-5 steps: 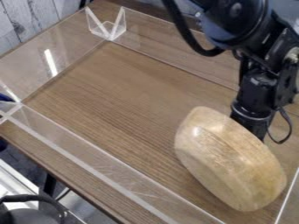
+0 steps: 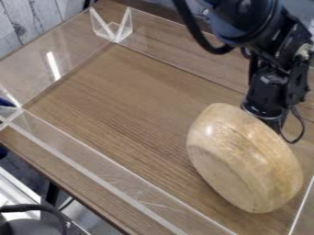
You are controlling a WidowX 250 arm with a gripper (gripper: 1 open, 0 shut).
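A large pale wooden bowl [image 2: 241, 161] is tipped up on its side at the right, its rounded outside toward the camera. My gripper [image 2: 265, 112] is at the bowl's upper right, behind it, and appears shut on its rim. The fingertips are hidden by the bowl.
The wooden table [image 2: 123, 101] has clear acrylic strips along its edges and a clear bracket [image 2: 112, 27] at the back left. The middle and left of the table are clear. Black cables lie at the bottom left corner.
Over the last second the bowl has shifted slightly right and up, with a small change in its tilt. The wrist has moved slightly with it.
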